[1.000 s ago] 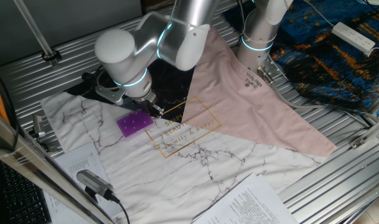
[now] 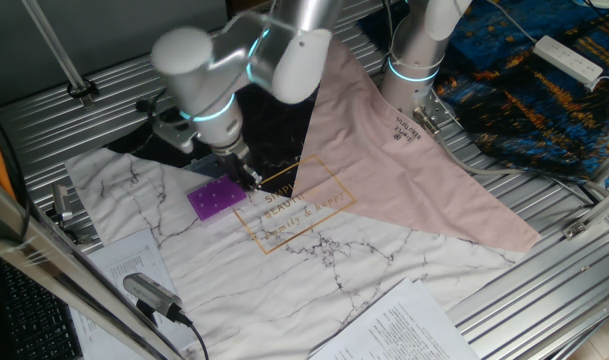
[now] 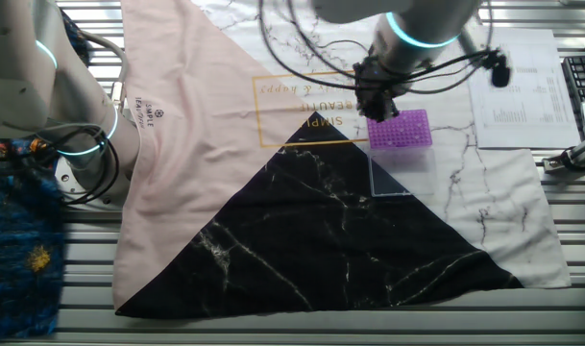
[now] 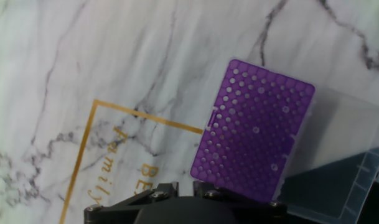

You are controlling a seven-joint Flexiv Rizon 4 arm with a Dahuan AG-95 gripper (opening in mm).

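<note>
A purple perforated rack [image 2: 216, 200] lies flat on the marble-print cloth, and its rows of small holes show clearly in the wrist view [image 4: 254, 127]. Along one side of it sits a clear plastic box [image 3: 402, 175], partly over the cloth's black area. My gripper [image 2: 254, 184] points down at the rack's edge, near the gold-framed lettering. In the wrist view the fingertips [image 4: 205, 188] come close together at the bottom, with a narrow gap and nothing seen between them. One lower corner of the rack is hidden behind a finger; contact cannot be judged.
The cloth has pink [image 2: 384, 170], black and white areas. Printed sheets [image 2: 399, 325] lie at the front, and a small device with a cable [image 2: 152, 297] stands front left. Part of my own arm [image 2: 416, 70] rises at the back. The white middle is clear.
The arm's wrist section now stands slightly higher and more upright than about a second ago. The fingertips stay near the same place; the rack has not visibly moved.
</note>
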